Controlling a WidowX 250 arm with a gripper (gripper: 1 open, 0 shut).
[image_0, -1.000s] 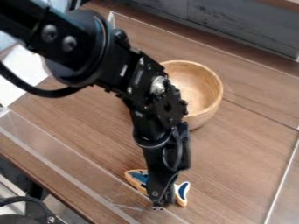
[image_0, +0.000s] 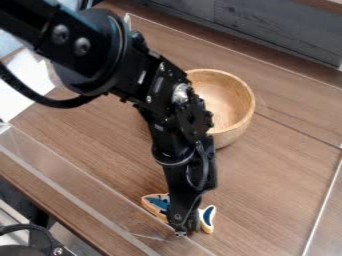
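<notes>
My black gripper (image_0: 182, 222) reaches down to the table near its front edge, its tips over a small flat wooden piece with blue and white markings (image_0: 206, 218), which shows on both sides of it. The gripper looks open around the piece, though its fingertips are partly hidden. A light wooden bowl (image_0: 230, 100) stands behind the arm, partly covered by it.
The brown wooden tabletop (image_0: 274, 170) is clear to the right and left. A grey panelled wall (image_0: 254, 35) runs along the back. Dark hardware and cables lie off the front left edge.
The upper part of the arm has shifted very slightly; the gripper and wooden piece look almost unchanged.
</notes>
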